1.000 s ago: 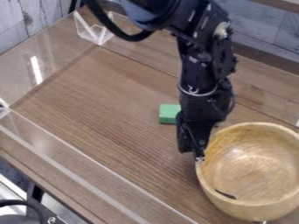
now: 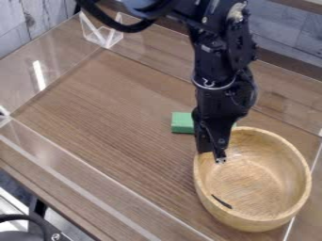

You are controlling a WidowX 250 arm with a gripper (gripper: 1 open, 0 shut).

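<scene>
The black gripper (image 2: 212,141) points down at the left rim of a large tan bowl (image 2: 254,193), its tips at or just above that rim; it looks shut, and whether anything is between its fingers is hard to see. A small green block (image 2: 183,122) lies behind the bowl, partly hidden by the gripper. A dark thin mark or object is inside the bowl.
The wooden table (image 2: 101,122) is clear across the middle and left. A clear plastic piece (image 2: 104,28) stands at the back left. A wall edge runs along the back right, and dark cables are at the lower left corner.
The bowl has shifted left, toward the block, and the gripper has risen slightly.
</scene>
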